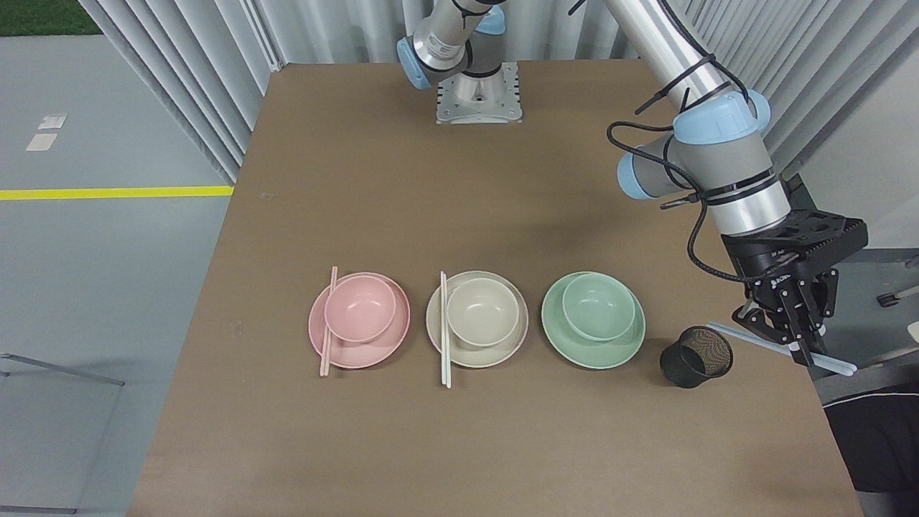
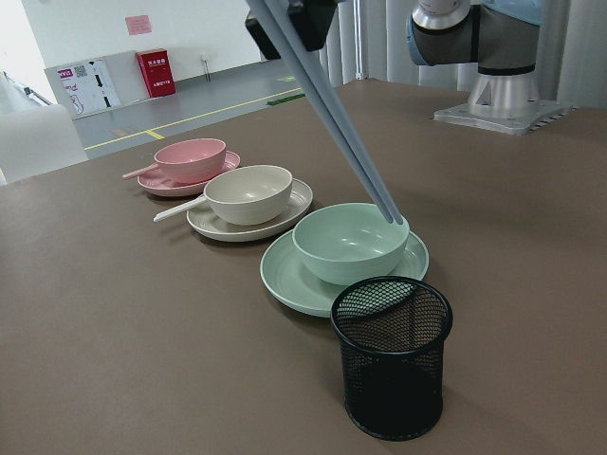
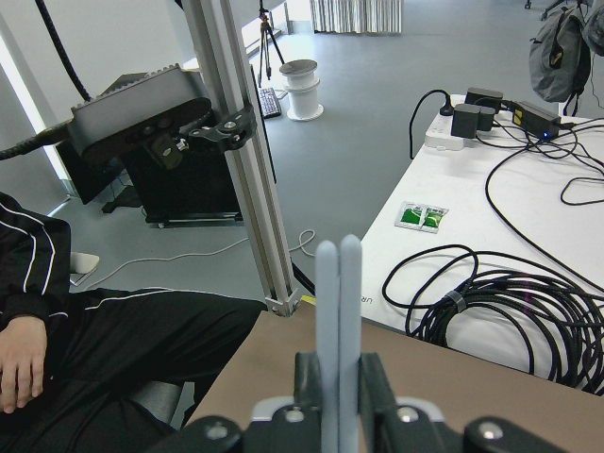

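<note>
My black gripper [image 1: 797,343] is over the table's right edge, shut on a pair of pale blue chopsticks [image 2: 332,114] [image 3: 338,349], held above and beside a black mesh cup [image 1: 694,357] [image 2: 389,379]. A green bowl [image 1: 599,301] sits on a green plate [image 2: 289,284] left of the cup in the front view. To its left are a cream bowl [image 1: 482,310] on a cream plate with white chopsticks [image 1: 445,345], and a pink bowl [image 1: 360,306] on a pink plate with pink chopsticks [image 1: 325,353].
My arm's base [image 1: 478,108] stands at the back of the brown table [image 1: 431,439]. The front is clear. Beyond the edge, the wrist view shows a metal post [image 3: 236,179], a seated person, and a white table with coiled cables [image 3: 500,330].
</note>
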